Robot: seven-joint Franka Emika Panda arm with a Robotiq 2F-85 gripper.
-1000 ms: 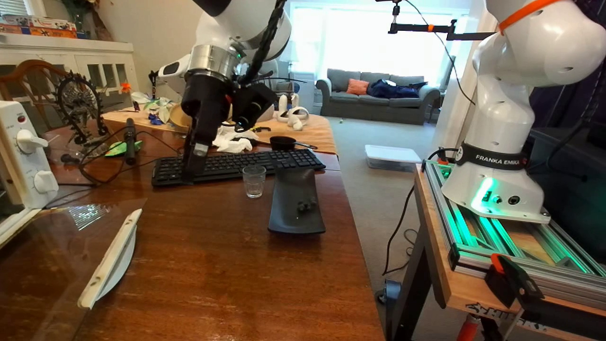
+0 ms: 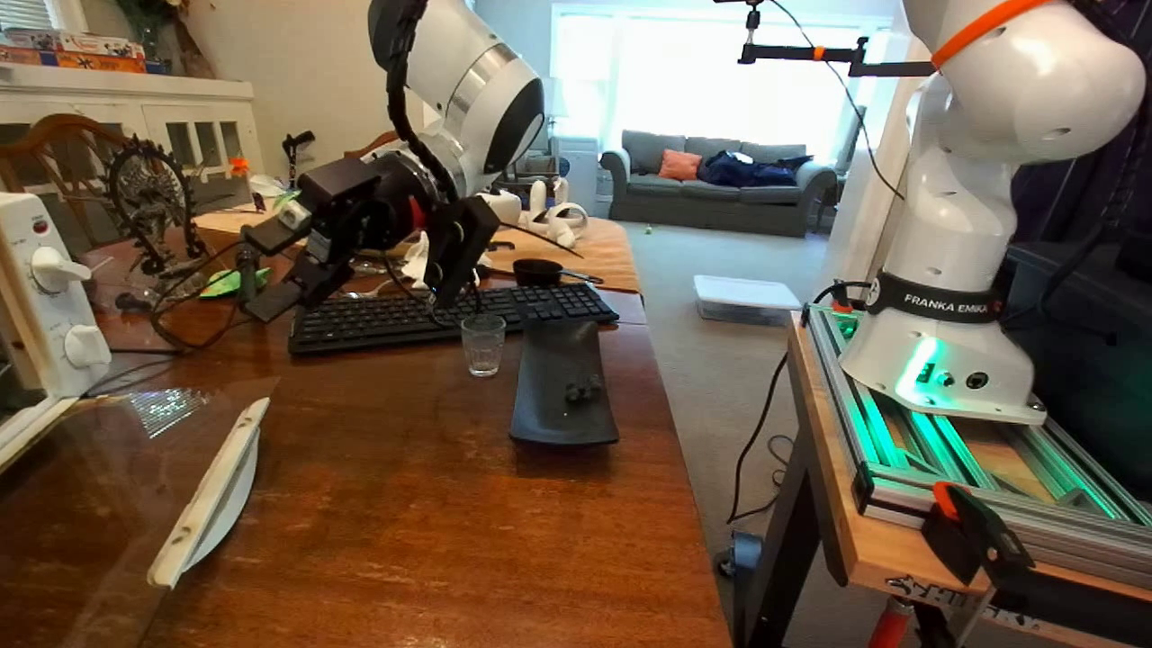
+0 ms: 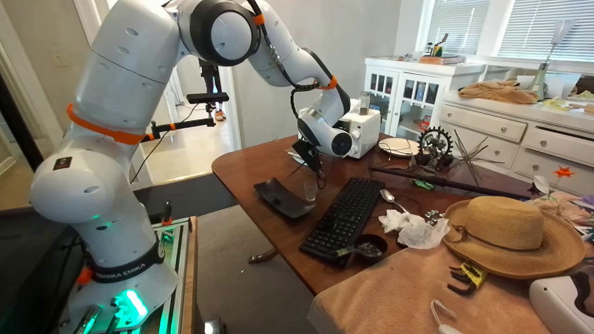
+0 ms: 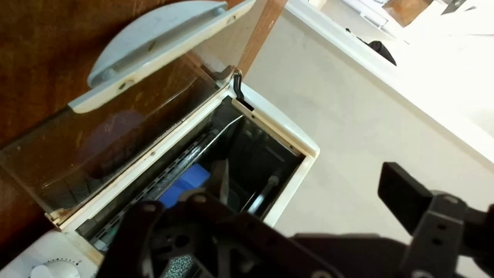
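Observation:
My gripper (image 2: 270, 268) is open above the table, left of the keyboard, its fingers pointing left toward the white toaster oven (image 2: 43, 308). No object shows between the fingers in the wrist view. There, the toaster oven's glass door (image 4: 115, 139) is folded down, with its white handle (image 4: 157, 55) at the outer edge. A blue object (image 4: 185, 183) lies inside the dark cavity, partly hidden by my near finger. In exterior view 2 the arm's wrist partly covers the oven, and the fingers cannot be made out.
A clear glass (image 2: 482, 346) stands beside a curved black tray (image 2: 551, 416) holding small dark bits. Behind them lies a black keyboard (image 2: 378, 322). Cables (image 2: 205, 335) and a dark gear-like ornament (image 2: 151, 194) sit near the oven. In exterior view 1 the table's front is clear except for the oven's open door at the left.
The gripper has swung from pointing down over the keyboard to pointing left toward the oven, and its fingers now show spread. The tabletop objects look unmoved.

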